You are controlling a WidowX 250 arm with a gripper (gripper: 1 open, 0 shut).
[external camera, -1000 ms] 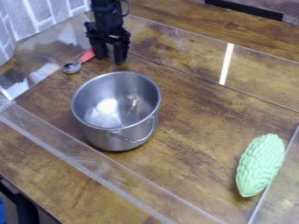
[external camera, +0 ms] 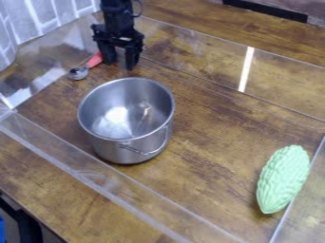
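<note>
At the top left my black gripper is low over the table, by a red-handled utensil with a small round metal head. Whether its fingers are open or shut, or hold the handle, is too small and dark to tell. A steel pot stands in the middle left, empty inside.
A pale green ridged object lies at the lower right. Clear plastic edges run along the sides of the wooden table, whose middle and right are mostly bare. A crumpled light cloth or sheet is at the upper left.
</note>
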